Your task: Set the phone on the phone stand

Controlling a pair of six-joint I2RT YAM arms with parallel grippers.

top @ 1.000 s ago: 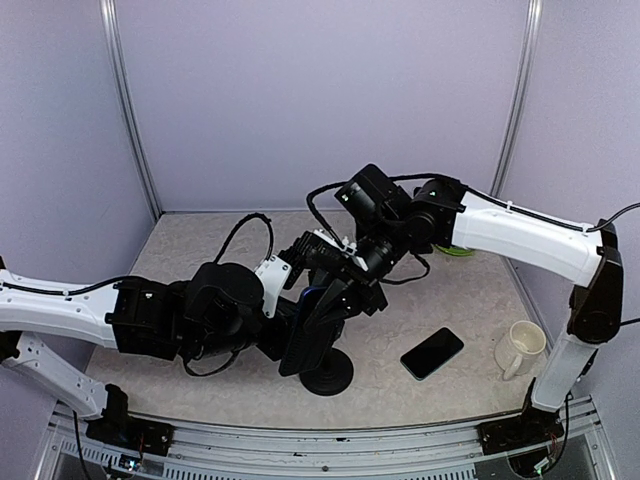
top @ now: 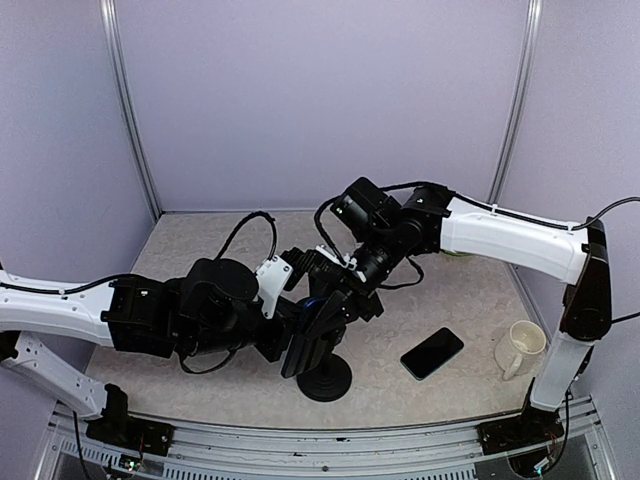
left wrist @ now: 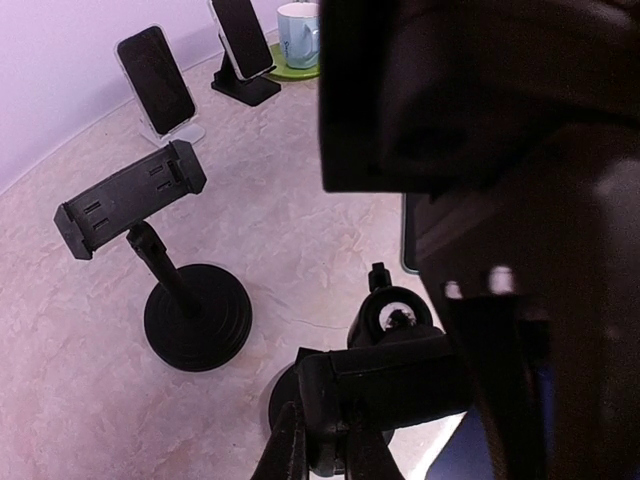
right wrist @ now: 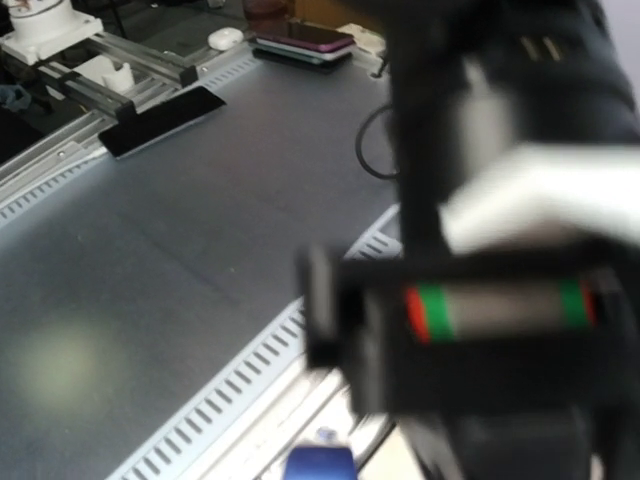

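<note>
Both grippers crowd over a black round-based stand (top: pixel 324 380) at the table's centre front. My left gripper is shut on the stand's black holder (left wrist: pixel 395 380), seen close in its wrist view. My right gripper (top: pixel 325 305) is at the top of that stand, shut on something dark and blue-edged, probably a phone, largely hidden by the arms; its wrist view is blurred close up. Another phone (top: pixel 431 352) lies flat to the right on the table (top: pixel 180 390).
A white mug (top: pixel 519 349) stands at the right front. In the left wrist view are another empty black stand (left wrist: pixel 197 318), two phones on stands (left wrist: pixel 155 85) (left wrist: pixel 240 37) and a blue mug (left wrist: pixel 298 35) on a green plate.
The right arm has lowered slightly and shifted left over the last second, with the dark thing at the stand. The left arm has barely moved.
</note>
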